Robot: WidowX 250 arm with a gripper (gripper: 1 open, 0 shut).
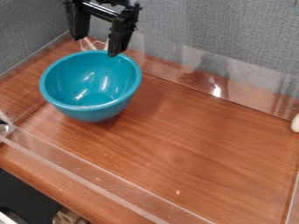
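Note:
My black gripper (pixel 98 35) hangs at the top left, just above and behind the back rim of a teal bowl (pixel 91 98). It is open, with two dark fingers spread apart. The bowl sits upright on the left side of the wooden surface and looks empty.
The wooden surface (pixel 198 149) is clear across the middle and right, bordered by clear plastic edging. A grey textured wall stands behind. A small white object (pixel 295 123) shows at the right edge.

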